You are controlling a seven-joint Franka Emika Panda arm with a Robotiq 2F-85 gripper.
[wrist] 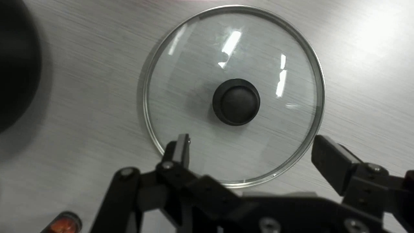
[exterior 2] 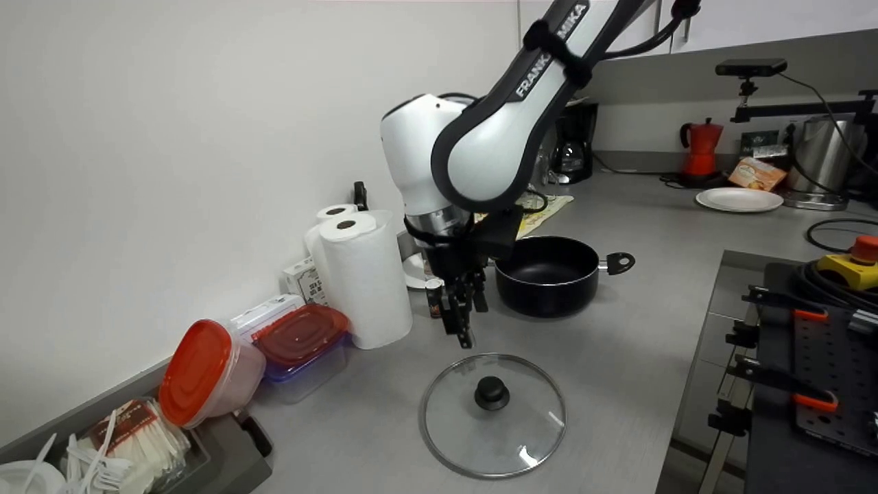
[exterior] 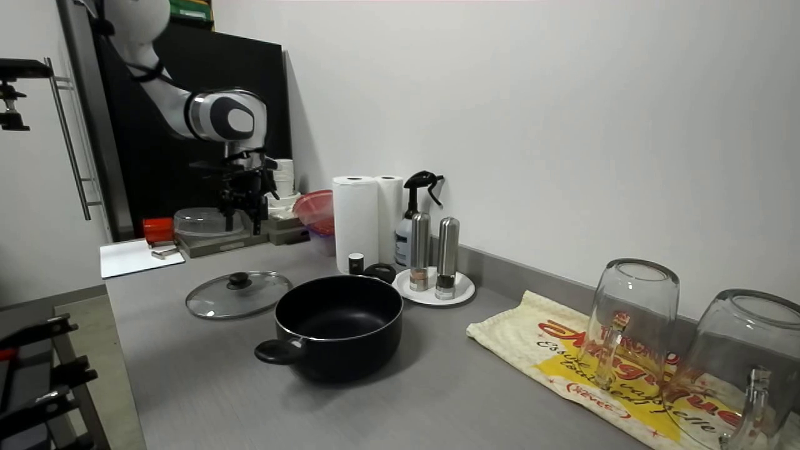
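A round glass lid (wrist: 186, 128) with a steel rim lies flat on the counter, its black knob (wrist: 236, 102) upright at the centre. My gripper is open above the lid's edge, one finger (wrist: 180, 151) left and the other right of the knob in the wrist view, with nothing between them. The knob lies beyond the fingertips in that view. Beside the lid stands an empty black pot (exterior: 339, 360), uncovered, with a handle on each side. In exterior view 2 the gripper (exterior 2: 463, 321) hangs above the counter on the paper-towel side of the lid.
Paper towel rolls (exterior 2: 366, 280), a small spice jar (exterior 2: 434, 301) and a white plate (exterior: 465, 294) with two mills line the wall. Red-lidded containers (exterior 2: 300, 350) stand beyond the towels. Counter in front of the lid is clear.
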